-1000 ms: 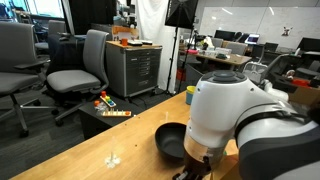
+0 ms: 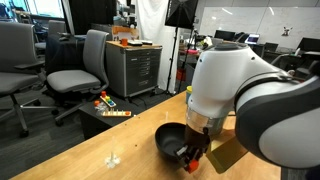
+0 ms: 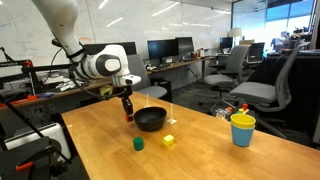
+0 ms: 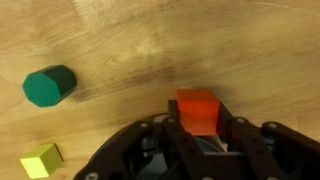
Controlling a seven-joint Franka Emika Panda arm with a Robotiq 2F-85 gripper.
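An orange-red block (image 4: 198, 111) sits between the fingers of my gripper, which is shut on it. In exterior view 2 the gripper (image 3: 127, 106) hangs above the wooden table with the block (image 3: 129, 117) at its lower end, just left of a black bowl (image 3: 151, 118). The bowl (image 4: 150, 158) is partly hidden behind the fingers in the wrist view. In exterior view 1 the block (image 2: 194, 161) shows low beside the bowl (image 2: 171, 138), and the white arm covers much of that side.
A green block (image 3: 138, 143) and a yellow block (image 3: 168, 140) lie on the table near the bowl. Farther right stands a yellow-and-blue bucket (image 3: 242, 130). The table's (image 3: 215, 160) right front is clear.
The arm and gripper have risen and shifted in exterior view 1. The orange-red block, hidden before, now shows at the gripper. The bowl has not moved.
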